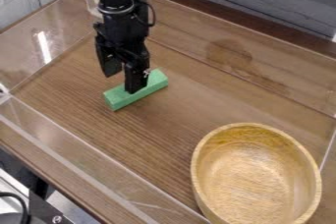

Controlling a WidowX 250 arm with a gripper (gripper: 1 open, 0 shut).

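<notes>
A black gripper (122,69) on the arm coming down from the top centre-left hangs over a flat green bar (134,95), which lies diagonally on the wooden table (184,159). The fingers are at or just above the bar's upper part; whether they touch it, and how far apart they are, is unclear.
A large pale yellow oval bowl (256,177) sits at the lower right. The table's left edge shows grey metal and a black cable at the lower left. The upper right and centre of the table are clear.
</notes>
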